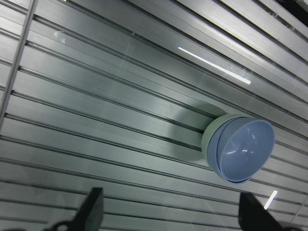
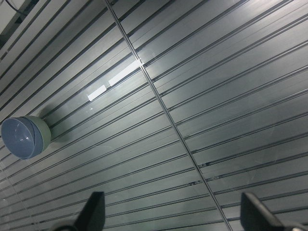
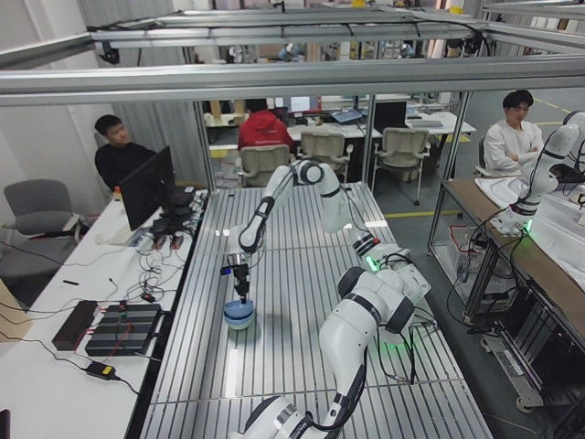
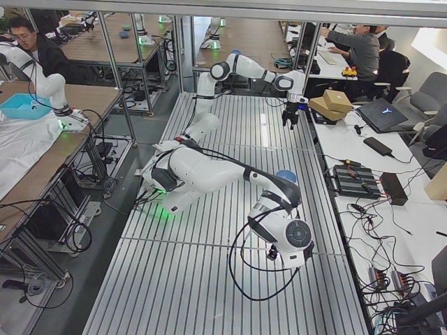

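Observation:
Nested bowls (image 3: 239, 320), blue inside pale green, stand on the slatted metal table (image 4: 195, 286). They appear right of centre in the left wrist view (image 1: 243, 151) and at left in the right wrist view (image 2: 18, 137). My left gripper (image 4: 290, 118) hangs above the table, apart from the bowls; its fingertips (image 1: 91, 211) are spread, nothing between them. My right gripper (image 3: 241, 293) appears over the bowls in the camera left view, but its wrist view shows them off to the side; its fingertips (image 2: 96, 207) are spread and empty.
Desks with electronics (image 3: 123, 329), cables and monitors border one long side. Another bench (image 3: 558, 265) with a robot is on the other. Both arms' linkages cross the middle of the table. Much of the surface is clear. People sit nearby.

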